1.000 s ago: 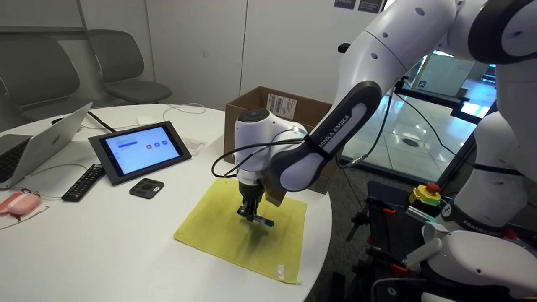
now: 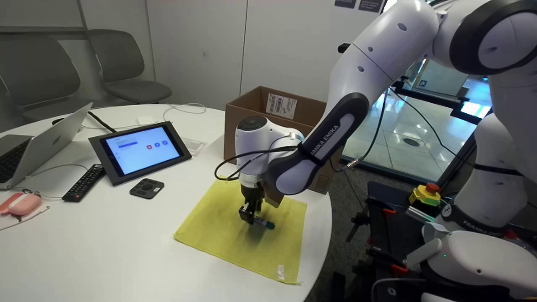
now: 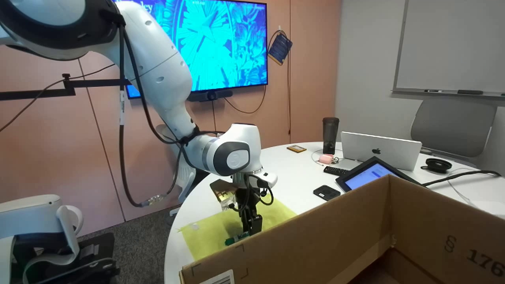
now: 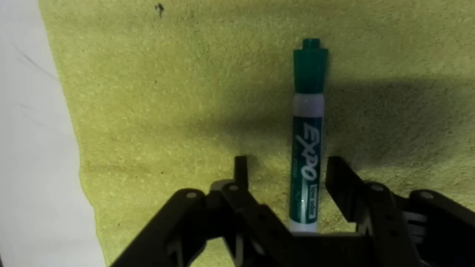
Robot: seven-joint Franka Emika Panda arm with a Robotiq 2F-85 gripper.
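Note:
A green-capped Expo marker (image 4: 306, 151) runs lengthwise between the two fingers of my gripper in the wrist view. The fingers stand part open: bare cloth shows between the marker and the left finger, while the right finger (image 4: 338, 178) is close beside it with a narrow gap. The marker appears to lie on the yellow cloth (image 4: 156, 98); its lower end is hidden by the gripper. In exterior view 1 the green cap (image 2: 270, 225) sticks out to the right of the gripper, low over the cloth.
Behind the arm, an open cardboard box (image 2: 236, 113) stands close to the cloth. A tablet (image 2: 143, 151), a black puck-like device (image 2: 147, 188), a remote (image 2: 84, 182) and a laptop (image 2: 53, 143) occupy the table's left side. The front left of the table is clear.
My gripper has come down slightly toward the cloth, and the marker appears a little lower too. The arm's upper links have shifted left in exterior view 1. Box and cloth are unmoved.

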